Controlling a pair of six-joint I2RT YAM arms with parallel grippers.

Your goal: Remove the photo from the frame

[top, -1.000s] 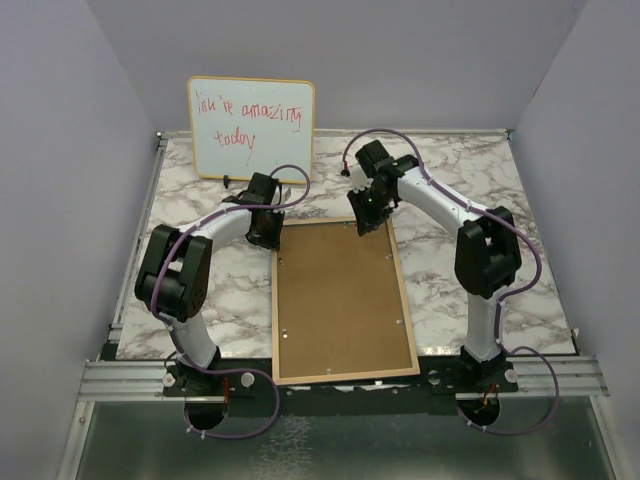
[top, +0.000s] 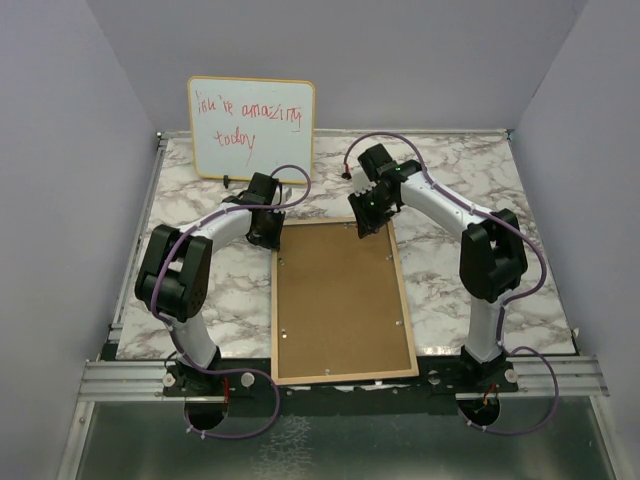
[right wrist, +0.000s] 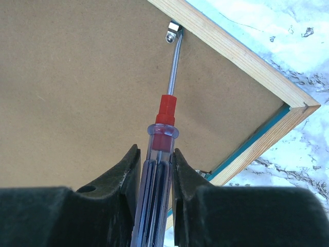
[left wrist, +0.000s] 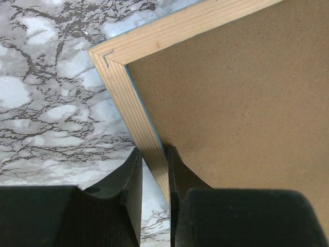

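Note:
The wooden frame (top: pixel 275 330) lies face down, its brown backing board (top: pixel 338 300) upward and small metal clips along the edges. In the left wrist view, my left gripper is shut on the frame's side rail (left wrist: pixel 128 100) below a corner. My right gripper is shut on the clear handle of a screwdriver (right wrist: pixel 167 110) with a red collar. Its metal tip is at a clip (right wrist: pixel 172 33) by the inner edge of a rail; whether it is wedged under the clip is hard to tell. A second clip (right wrist: pixel 202 173) shows partly behind the right fingers.
A whiteboard (top: pixel 250 130) with red writing stands behind the frame, close to the left gripper. Bare marble-patterned table (top: pixel 470 150) lies to the right and back. The frame's front rail (top: pixel 345 378) reaches the table's front edge.
The right arm has shifted very slightly to the right in the top view, and the frame seems to have slid a hair with it. My left arm looks still.

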